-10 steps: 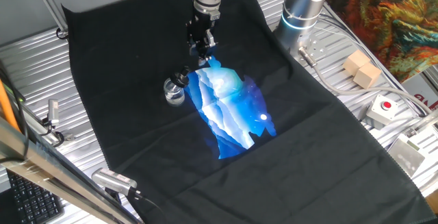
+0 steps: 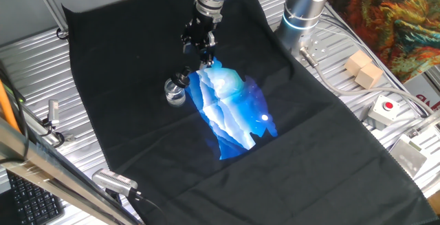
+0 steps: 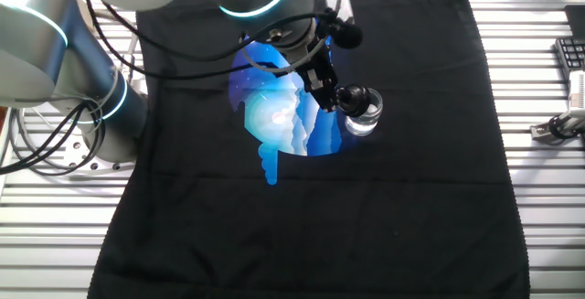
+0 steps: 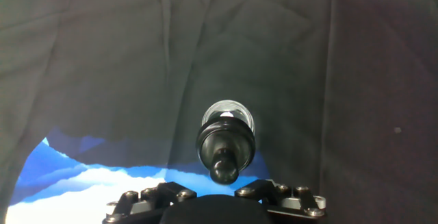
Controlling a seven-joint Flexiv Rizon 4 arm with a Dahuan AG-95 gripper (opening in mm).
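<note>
A small clear glass bottle (image 2: 175,93) with a black dropper-like top (image 2: 181,78) stands on the black cloth. Ahead of my gripper in the wrist view, the bottle's bulbed top (image 4: 224,152) points back toward the gap between the fingers, hiding most of the glass (image 4: 228,107). The fingers are parted and nothing shows between them. In exterior view 1 my gripper (image 2: 197,55) hovers just behind the bottle, near the tip of a blue-and-white picture piece (image 2: 230,104). Seen in exterior view 2, one finger overlaps the bottle's top (image 3: 353,100); contact cannot be judged.
The picture piece, irregular in outline, lies flat beside the bottle. Wooden blocks (image 2: 363,69) and a red-button box (image 2: 383,111) sit off the cloth to the right. A camera (image 2: 115,182) is mounted at the front left. Much of the black cloth (image 2: 289,184) is bare.
In exterior view 1 my gripper has shifted slightly left, and its fingers look a little more spread. The bottle and the picture piece stay where they were.
</note>
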